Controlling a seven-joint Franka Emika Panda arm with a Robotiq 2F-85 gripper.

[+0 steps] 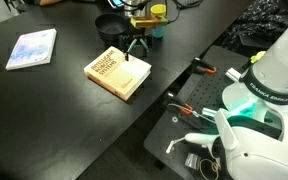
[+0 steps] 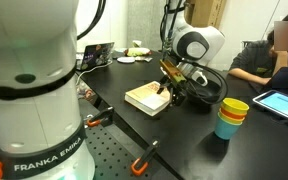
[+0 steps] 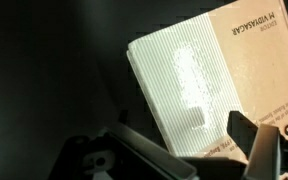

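A thick book with a cream and orange cover lies flat on the dark table, its printed title and author name readable in part in the wrist view. Over the book's far edge, as exterior view 1 has it, hovers my gripper; its fingers stand open with nothing between them. From the wrist, the book's pale ribbed part fills the middle, and the dark fingers cover its lower edge. Exterior view 2 shows the gripper close above the book; whether they touch I cannot tell.
A white book lies to the left. Behind the gripper stands a black bowl, with stacked yellow and blue cups nearby. A tablet lies by a seated person. Near table space is clear.
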